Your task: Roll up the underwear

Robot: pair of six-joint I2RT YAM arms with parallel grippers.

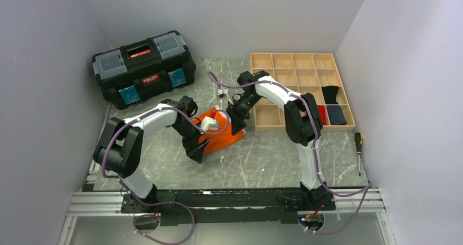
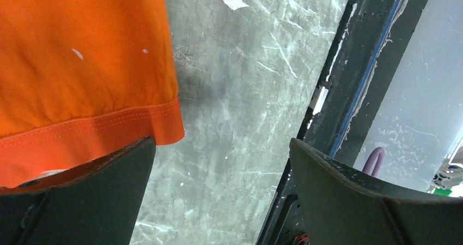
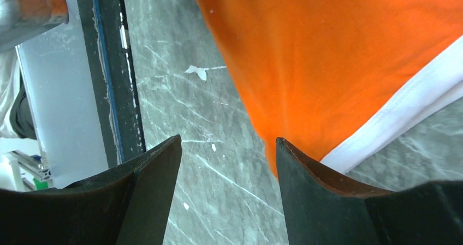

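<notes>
Orange underwear (image 1: pixel 220 141) lies spread out on the grey table, partly covered by both arms in the top view. In the left wrist view its hemmed corner (image 2: pixel 166 122) reaches beside one finger of my left gripper, which stands open with only bare table between its fingers. My right gripper is open too. One of its fingers overlaps the tip of an orange corner (image 3: pixel 273 141) with a white band (image 3: pixel 377 127); whether they touch I cannot tell. No cloth is held in either one.
A wooden divided box (image 1: pixel 270 128) stands at the right, with folded dark and red cloths in some compartments. The black toolbox (image 1: pixel 144 70) is at the back left, a screwdriver (image 1: pixel 358 147) at the far right. Table in front is clear.
</notes>
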